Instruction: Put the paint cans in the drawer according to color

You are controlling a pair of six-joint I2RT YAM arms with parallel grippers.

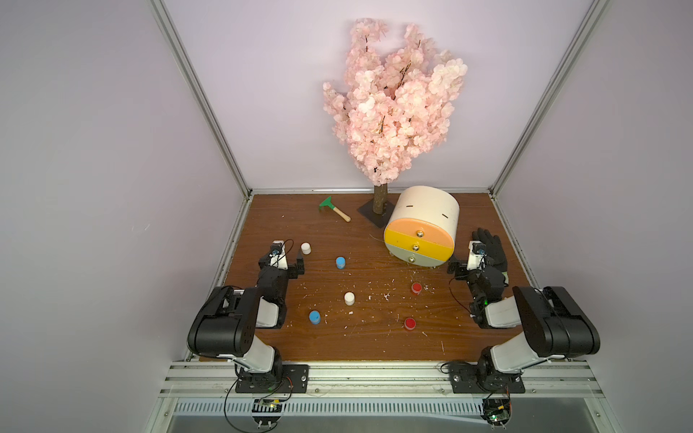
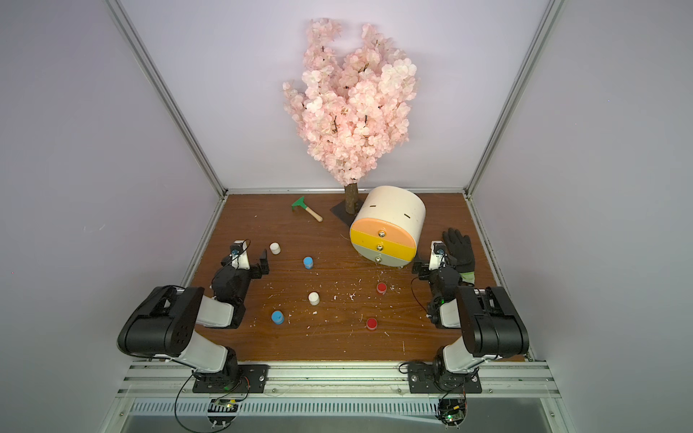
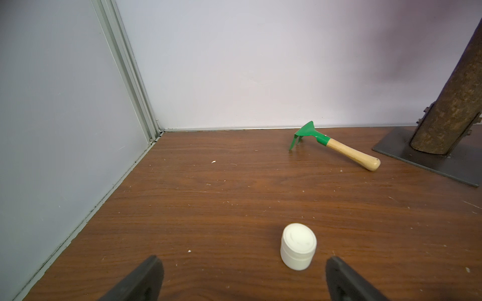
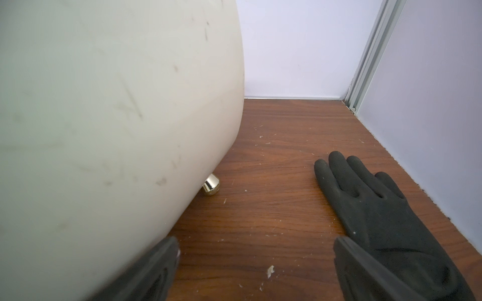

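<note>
Two white cans, one at the back left point(image 1: 306, 248) and one mid-table point(image 1: 349, 298), stand on the wooden table. One blue can point(image 1: 340, 262) is left of centre, another blue can point(image 1: 314, 316) nearer the front. Right of centre are a red can point(image 1: 416, 288) and, closer to the front, another red can point(image 1: 410, 324). The rounded cabinet point(image 1: 427, 205) has orange, yellow and pale drawers, all closed. My left gripper is open and empty, the back white can point(image 3: 298, 246) ahead of it. Beside the cabinet's right side, my right gripper stands open and empty.
A black glove point(image 4: 396, 230) lies right of the right gripper. A green hand rake point(image 1: 334, 208) rests at the back left. The blossom tree point(image 1: 380, 198) stands beside the cabinet's back left. Small pale scraps litter the table around the cans.
</note>
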